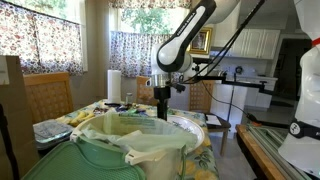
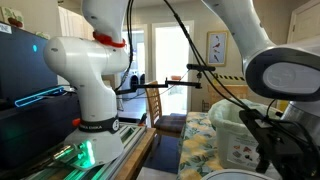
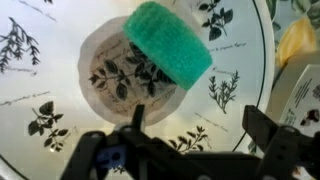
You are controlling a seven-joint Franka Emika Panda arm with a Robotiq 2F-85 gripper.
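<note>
A green sponge (image 3: pixel 168 44) lies near the middle of a round plate (image 3: pixel 60 75) printed with dark sprigs of herbs, in the wrist view. My gripper is open over the plate, its fingers wide apart and nothing between them. The sponge is ahead of the fingertips, apart from them. In exterior view 1 the gripper (image 1: pixel 162 104) hangs behind a lined bin. Part of the white plate (image 2: pixel 235 175) shows at the bottom of exterior view 2, where the sponge cannot be made out.
A white bin (image 1: pixel 165 165) with a pale green bag (image 1: pixel 115 125) over its rim stands close to the plate. A green lid-like panel (image 1: pixel 80 162) is in front at left. Small items and a paper towel roll (image 1: pixel 114 86) are farther back; chairs stand around the table.
</note>
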